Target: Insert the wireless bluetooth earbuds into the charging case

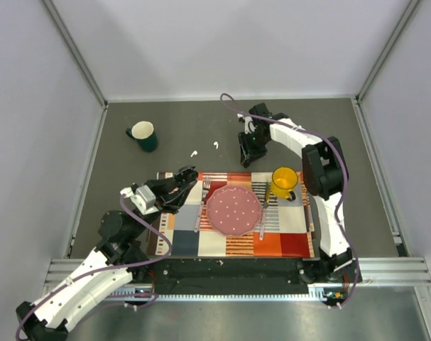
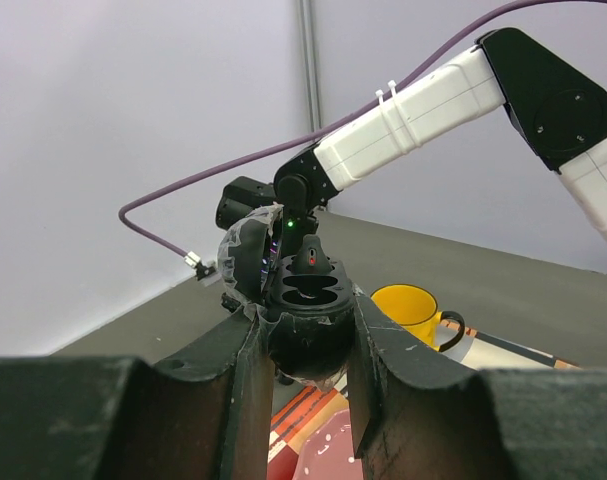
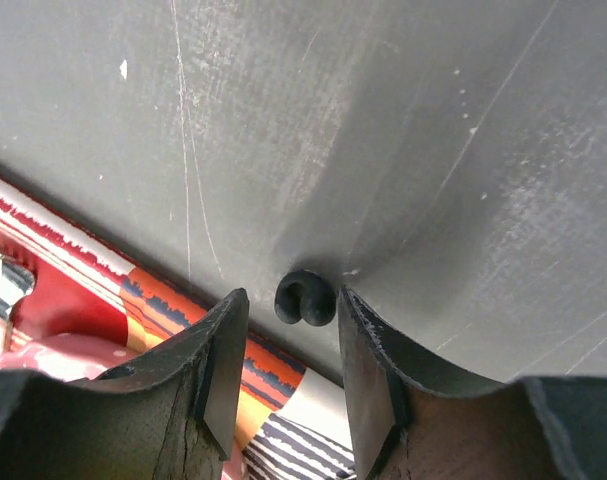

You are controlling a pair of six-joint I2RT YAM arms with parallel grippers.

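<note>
My left gripper is shut on the black charging case (image 2: 308,325), held with its lid up over the placemat. In the left wrist view the case's hollows face up, and a small red light glows on the one earbud sitting in it; the nearer hollow looks empty. A black earbud (image 3: 306,298) lies on the grey table just beyond the placemat's edge. My right gripper is part open, pointing down over it; the earbud shows between the fingertips, close to the right one. Whether the fingers touch it I cannot tell. No other earbud shows clearly.
On the striped placemat (image 1: 185,243) are a pink plate (image 1: 233,211), cutlery and a yellow mug (image 1: 284,182). A dark green mug (image 1: 143,136) stands at the back left. Two small white bits (image 1: 216,145) lie on the table, otherwise clear between mug and right arm.
</note>
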